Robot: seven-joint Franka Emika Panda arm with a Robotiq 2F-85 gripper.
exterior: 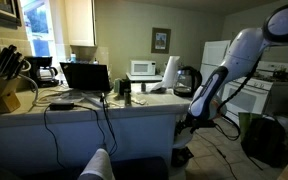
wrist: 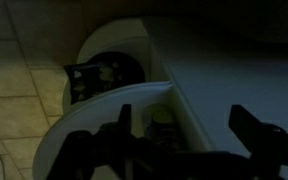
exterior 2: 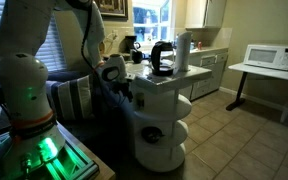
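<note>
My gripper stands open in the dim wrist view, with nothing held between its fingers. Below it is a white rounded shelf [wrist: 104, 110], bearing a dark cylindrical object [wrist: 161, 127] that shows partly beyond the fingers. On a lower tier lies a dark packet or bowl [wrist: 106, 74] with pale marks. Exterior view 2 shows the white tiered shelf [exterior 2: 164, 157] at the counter's end, with the gripper [exterior 2: 126, 93] close to its upper tiers. From exterior view 1, the gripper [exterior: 181, 129] hangs low beside the counter's end; its fingers are too dark to make out.
The counter [exterior: 44, 119] carries a knife block [exterior: 2, 80], a laptop [exterior: 86, 76] and cables. A pale vertical panel [wrist: 209, 85] borders the shelves on the right. Tiled floor [exterior 2: 234, 135] lies open beyond the shelf; a stove [exterior: 249, 98] stands behind the arm.
</note>
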